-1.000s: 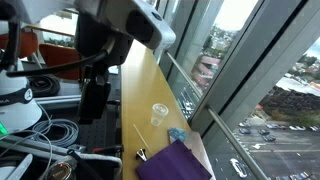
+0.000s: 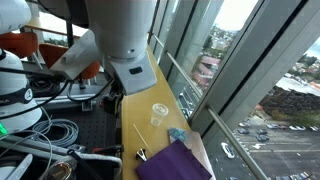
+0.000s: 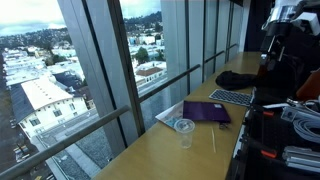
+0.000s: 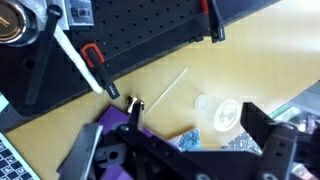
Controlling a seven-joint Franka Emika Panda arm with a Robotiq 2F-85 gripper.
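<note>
My gripper stands open, its two black fingers wide apart in the wrist view with nothing between them. Below and beyond the gap is a clear cup [image 4: 227, 115] on the wooden table, upright in the second exterior view [image 3: 185, 130]. A thin pale stick [image 4: 167, 87] lies beside it. In the first exterior view the white hand fills the upper left, above the table and left of the cup [image 2: 159, 113]. A purple cloth or folder [image 2: 175, 163] lies flat nearer that camera, beside a bluish crumpled piece [image 2: 179, 135].
A small dark-and-white object [image 2: 141, 154] lies by the purple item. The keyboard [image 3: 232, 97] stands farther along the table. A window wall with a metal rail [image 3: 75, 142] borders one side; the black perforated base [image 4: 140, 35] borders the other. Bare wood surrounds the cup.
In the first exterior view, the white hand has moved down and appears larger, now closer to the cup. The cup, stick and purple item have not moved.
</note>
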